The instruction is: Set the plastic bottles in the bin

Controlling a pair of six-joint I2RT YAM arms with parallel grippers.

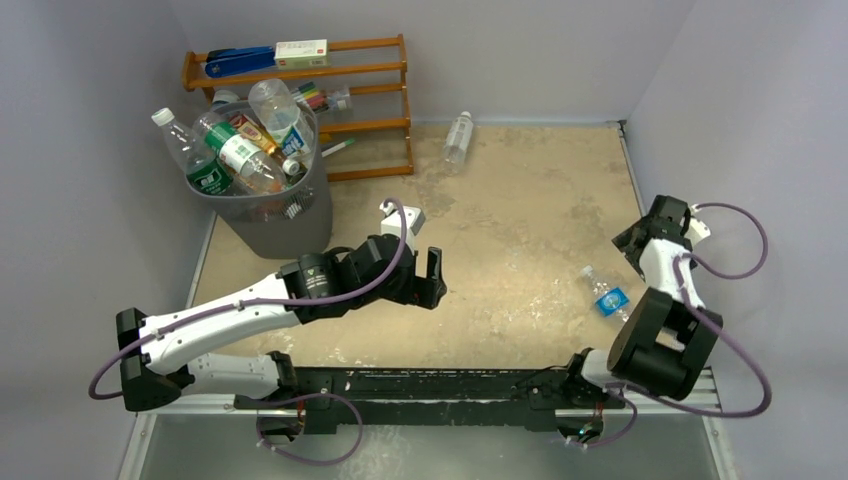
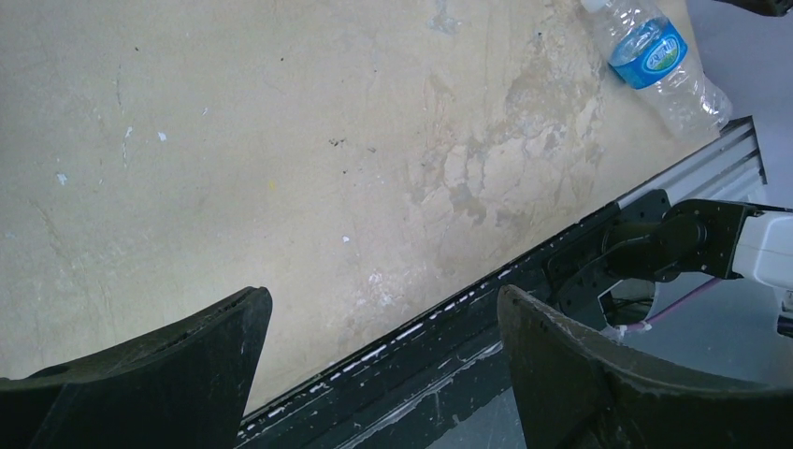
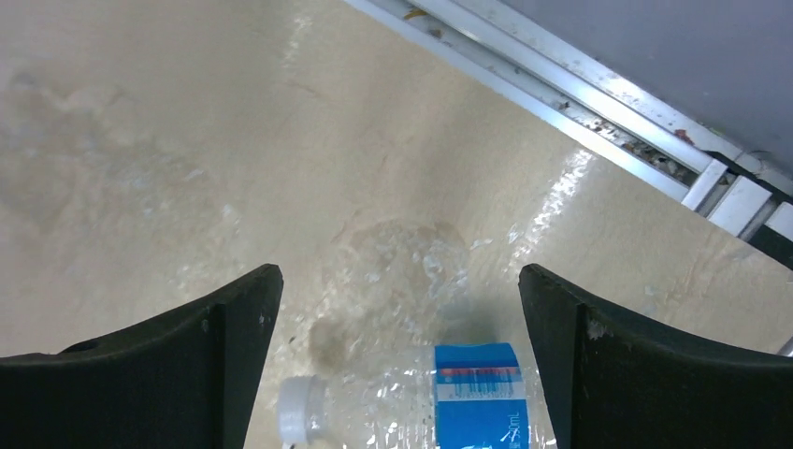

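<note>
A plastic bottle with a blue label (image 1: 610,300) lies at the right front of the floor, also in the top right of the left wrist view (image 2: 655,65) and at the bottom of the right wrist view (image 3: 393,402). My right gripper is open above and beside it, empty. A clear bottle (image 1: 457,145) lies near the back wall. The grey bin (image 1: 260,235) at back left is piled with bottles. My left gripper is open at centre left, empty, over bare floor.
A wooden rack (image 1: 390,125) with boxes and pens stands behind the bin. Walls enclose the sides and back, with a metal rail (image 3: 608,140) along the edge. The middle of the floor is clear.
</note>
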